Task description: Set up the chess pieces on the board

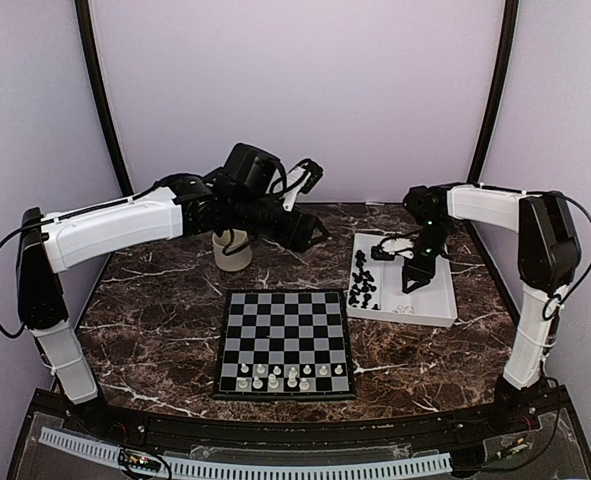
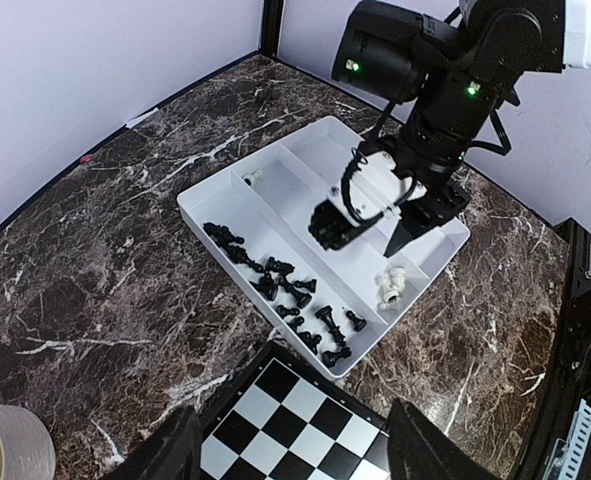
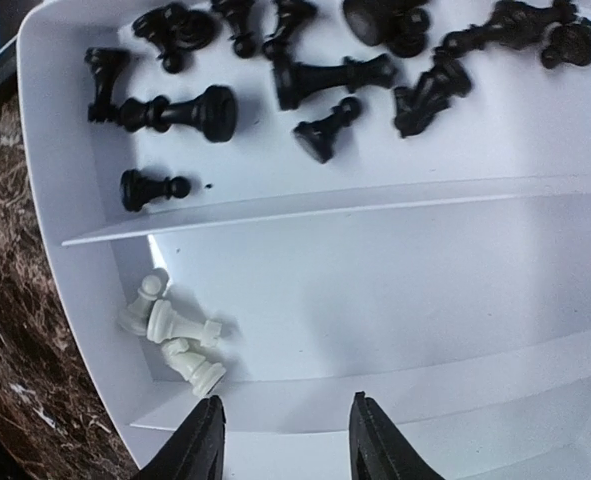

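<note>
White pieces (image 1: 273, 383) stand in two rows along the near side of the chessboard (image 1: 285, 325); its other squares are bare. In the white tray (image 3: 375, 270), black pieces (image 3: 335, 78) lie tumbled in one compartment. Three white pieces (image 3: 180, 324) rest in a corner of the middle compartment. My right gripper is over the tray, its fingers (image 3: 200, 440) parted and nothing between them. Those white pieces lie ahead of it, to the left in the right wrist view. Beyond the board's far edge hangs my left gripper, open and empty.
A pale round container (image 1: 233, 252) stands behind the board, partly hidden under the left arm. Tray walls and dividers rise around the loose pieces. The marble table (image 1: 405, 360) is clear in front of the tray and to the board's left.
</note>
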